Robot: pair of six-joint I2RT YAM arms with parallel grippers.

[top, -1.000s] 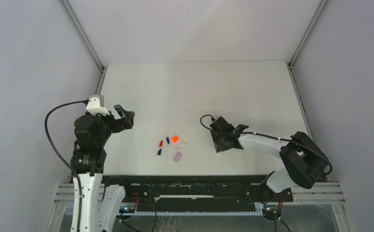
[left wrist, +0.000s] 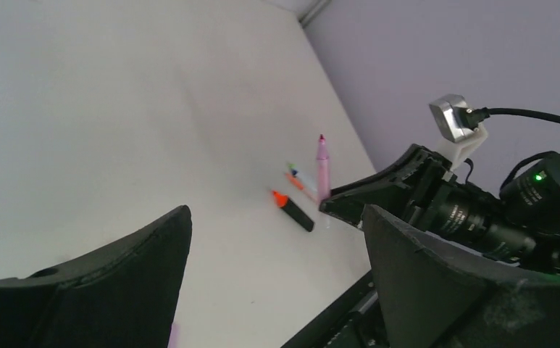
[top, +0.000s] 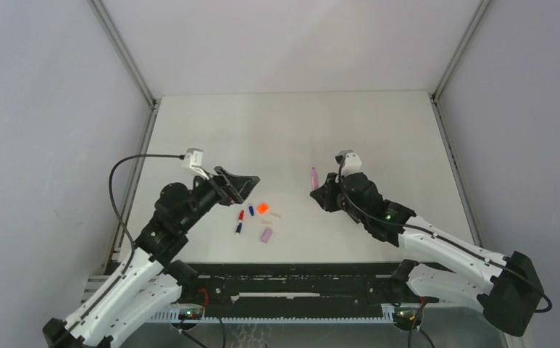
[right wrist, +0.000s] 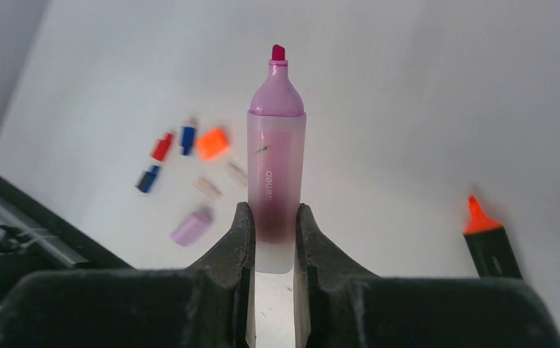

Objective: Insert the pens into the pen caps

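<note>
A pink highlighter [right wrist: 277, 167] stands upright between the fingers of my right gripper, which is shut on it, its red tip bare and pointing up. The left wrist view shows the same pink highlighter [left wrist: 323, 170] raised over the table. My left gripper [top: 251, 190] hangs over the left half of the table; its fingers [left wrist: 146, 261] stand apart with nothing between them. Below it on the table lie a purple cap [top: 266, 235], an orange cap [top: 262, 208], a blue cap [top: 251, 209] and a red piece with a dark blue piece [top: 238, 228] touching it.
Two small pale pieces [right wrist: 208, 187] lie beside the purple cap. An orange-tipped black highlighter [left wrist: 293, 210] and thinner pens [left wrist: 302, 185] rest on the right side of the table. The back of the table is clear.
My right gripper has lifted the pink highlighter from the table and turned it upright. The left arm has swung rightward, closer to the caps. The caps have stayed put.
</note>
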